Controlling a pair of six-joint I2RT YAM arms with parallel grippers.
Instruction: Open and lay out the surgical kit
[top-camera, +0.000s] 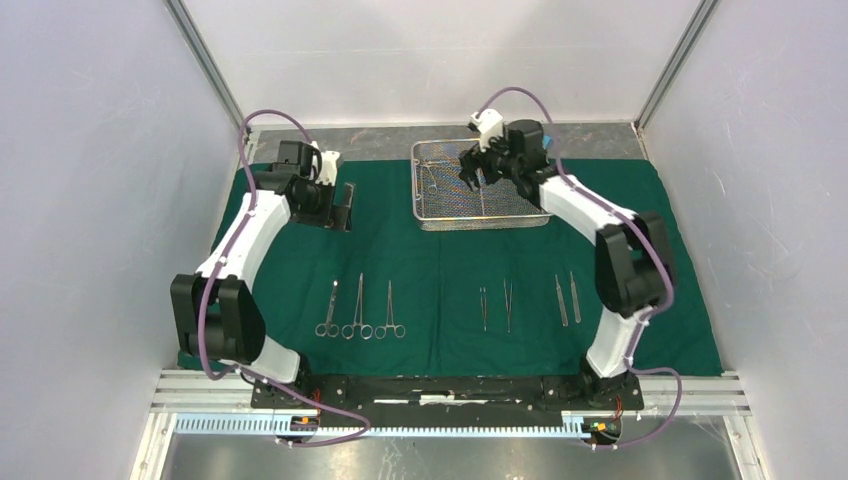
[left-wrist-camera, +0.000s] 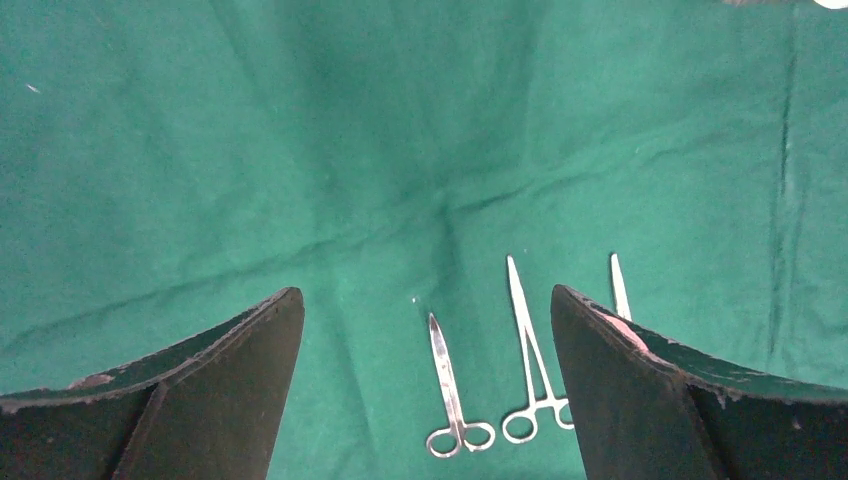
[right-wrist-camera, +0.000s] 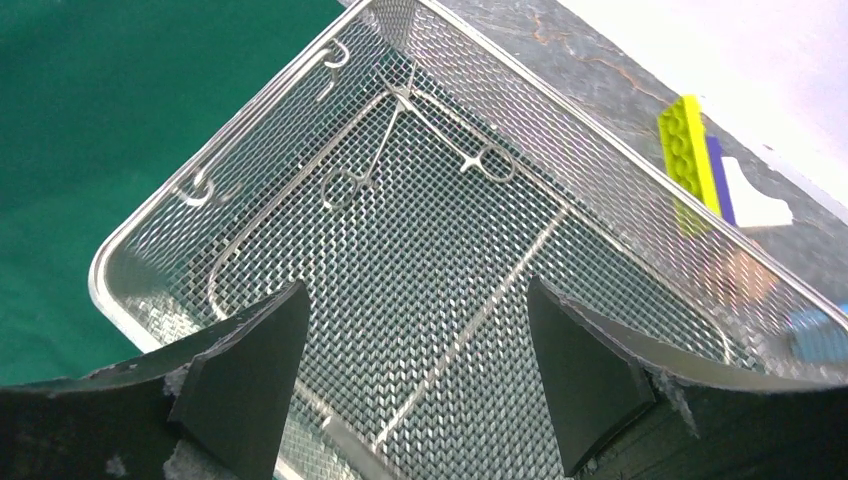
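Note:
Three scissor-handled instruments lie in a row on the green cloth (top-camera: 400, 255): small scissors (left-wrist-camera: 446, 385), a long clamp (top-camera: 360, 310) and another clamp (top-camera: 390, 315). Two tweezers (top-camera: 508, 305) and two slim handles (top-camera: 561, 300) lie in line farther right. Above the cloth at the left, my left gripper (top-camera: 342, 207) is open and empty, its view showing the scissors between and below its fingers. My right gripper hangs open over the wire mesh tray (top-camera: 482, 225), nothing between its fingers. Inside that tray rests a scissor-handled clamp (right-wrist-camera: 402, 105), splayed, near one corner.
Behind the tray, on the grey strip, stand a yellow-green block (right-wrist-camera: 690, 155) and a white piece (right-wrist-camera: 752, 195). White walls close off both sides and the back. Between the instrument groups the middle of the cloth is bare.

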